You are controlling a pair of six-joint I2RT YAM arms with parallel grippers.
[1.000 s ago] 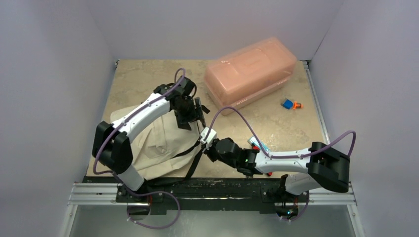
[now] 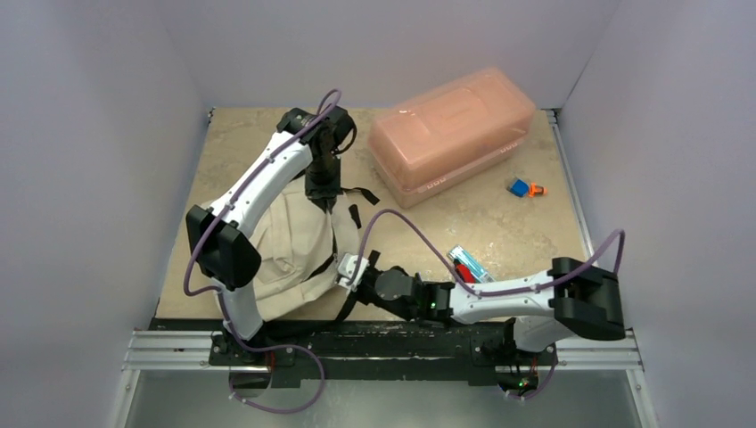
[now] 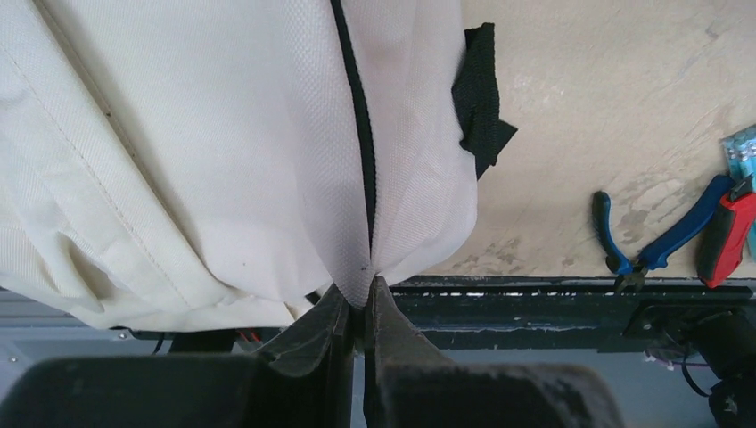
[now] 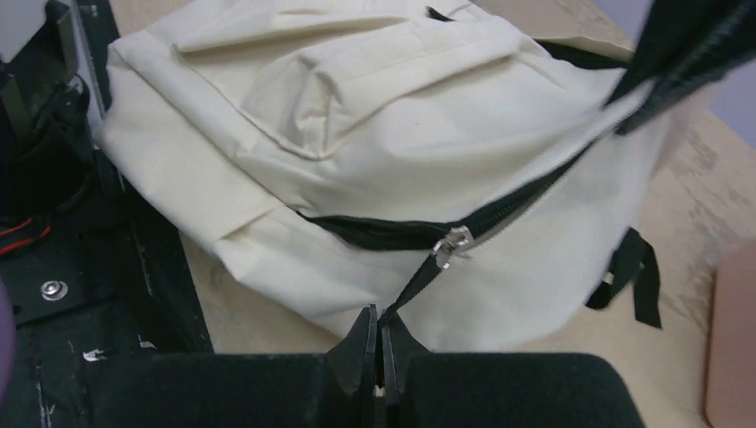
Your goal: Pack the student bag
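Note:
The cream bag [image 2: 290, 232] lies limp on the left of the table, with a black zipper [image 4: 521, 201] along its edge. In the left wrist view, the tips of my left gripper are shut on the bag's cloth at one end of the zipper line. My right gripper is shut on the dark zipper pull [image 4: 417, 283], which runs taut from the metal slider [image 4: 455, 241]. Blue-handled pliers [image 3: 660, 241], a red-handled tool [image 3: 727, 236] and a light-blue pack [image 3: 742, 153] rest to the bag's right.
A large translucent pink box [image 2: 453, 134] stands behind and right of the bag. Small blue [image 2: 519, 186] and orange [image 2: 537, 189] items lie at the far right. Black straps [image 2: 361, 193] stick out beside the bag. Bare table lies between box and tools.
My left gripper, open over the bag a second ago, has closed on its edge and shifted left. The right gripper has moved left and toward the front edge, with the zipper pull held.

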